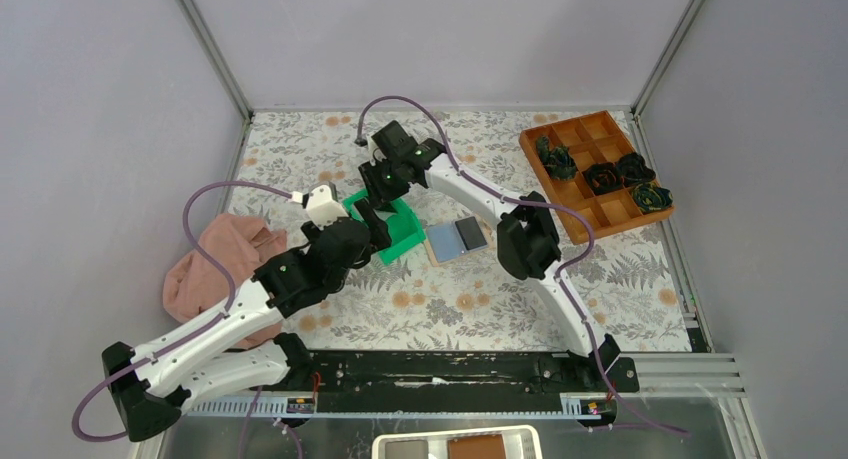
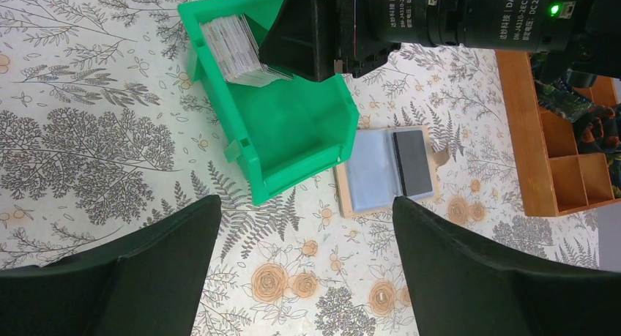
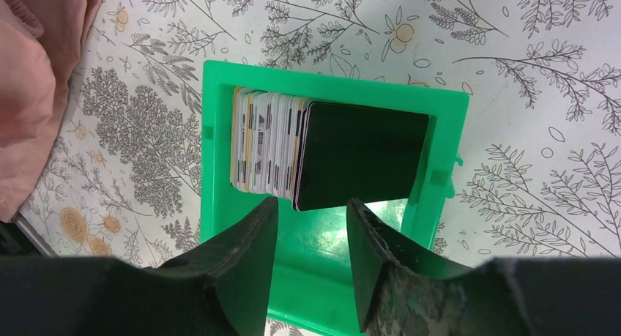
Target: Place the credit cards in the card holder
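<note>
Inside the green card holder (image 3: 217,153) a row of pale-edged cards (image 3: 267,142) stands packed along the left of its far end. A black card (image 3: 366,157) leans, face up, against that row on the right. Over the holder, my right gripper is open, its fingertips just short of the black card's lower edge in the right wrist view, nothing between them. My left gripper stands wide open and empty, in front of the holder in its own view. The right gripper partly hides the cards in the left wrist view.
A pale blue and dark grey flat item (image 2: 377,168) lies on a tan base right of the holder. Further right is a wooden compartment tray (image 1: 590,169) with dark bundles. Pink cloth (image 1: 215,269) lies left. The patterned table front is clear.
</note>
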